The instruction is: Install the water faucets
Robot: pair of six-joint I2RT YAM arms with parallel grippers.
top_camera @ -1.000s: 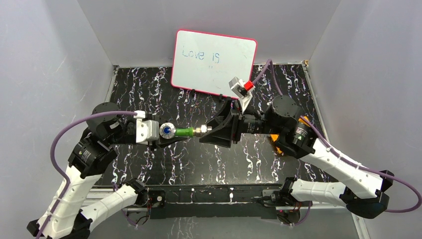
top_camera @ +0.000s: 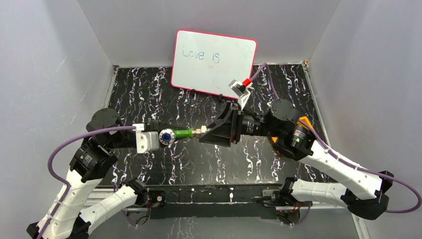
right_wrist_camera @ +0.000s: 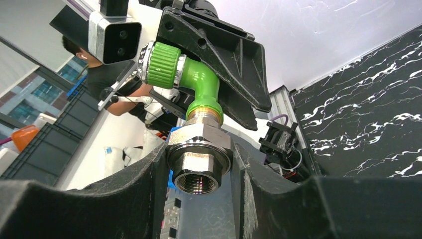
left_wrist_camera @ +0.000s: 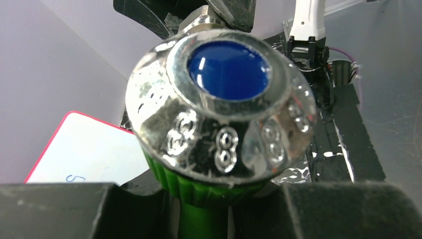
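Observation:
The faucet part has a green elbow body (top_camera: 183,133), a chrome knob with a blue cap (left_wrist_camera: 229,69), and brass-and-steel hex fittings (right_wrist_camera: 199,137). It hangs level between both arms above the black slab. My right gripper is shut on the hex fitting, whose threaded open end faces the right wrist camera. Around the green body at the other end stands my left gripper, partly open, a finger to each side of the green neck. Whether those fingers touch it is hard to see, since the knob covers much of the left wrist view.
A whiteboard (top_camera: 214,62) with a pink rim leans at the back. Something orange (top_camera: 305,122) lies partly hidden behind the right arm. The black marbled slab (top_camera: 199,167) is bare beneath the grippers.
My left gripper has turned, its visible finger moving from below the faucet to above it in the top view. The knob has shifted slightly; the right arm is almost still.

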